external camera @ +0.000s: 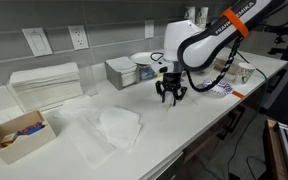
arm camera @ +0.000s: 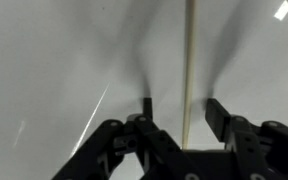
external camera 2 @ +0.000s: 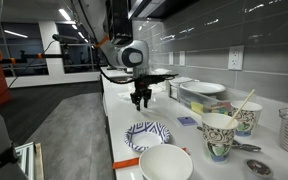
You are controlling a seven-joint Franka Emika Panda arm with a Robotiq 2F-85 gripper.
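My gripper points down at the white counter, a little above its surface. A thin pale wooden stick (arm camera: 190,60) runs lengthwise through the gap between its two black fingers. The fingers stand apart, the stick nearer the right one; whether either touches it I cannot tell. In the first exterior view the gripper (external camera: 171,96) is low over the counter, right of a crumpled white cloth (external camera: 119,125). The second exterior view has the gripper (external camera 2: 140,101) beyond a blue-patterned plate (external camera 2: 148,136).
A white bowl (external camera 2: 167,162), patterned cups (external camera 2: 218,135) and a lidded container (external camera 2: 203,95) stand near the plate. At the counter's far left is a cardboard box (external camera: 24,135) with small colourful items. Bare counter (external camera: 164,135) lies in front of the gripper.
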